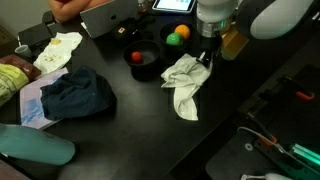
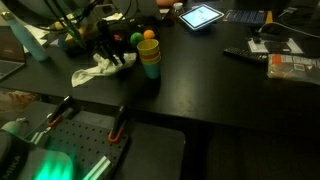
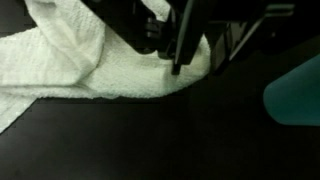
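Observation:
A white cloth [image 1: 184, 84] lies crumpled on the dark table, its loose end trailing toward the front. My gripper [image 1: 207, 58] is low at the cloth's right upper edge, fingers pointing down. In the wrist view, the dark fingers [image 3: 183, 45] reach over the cloth [image 3: 90, 60] and touch or nearly touch its edge. Whether cloth is pinched between them is hidden there. Exterior view 2 shows the cloth [image 2: 100, 68] on the table under the arm.
Stacked cups [image 2: 150, 58] stand close beside the gripper; a teal one [image 3: 295, 92] shows at right in the wrist view. Dark bowls [image 1: 145, 58] hold a red ball, with orange and green balls nearby. A dark cloth [image 1: 77, 95] lies left. The front middle table is clear.

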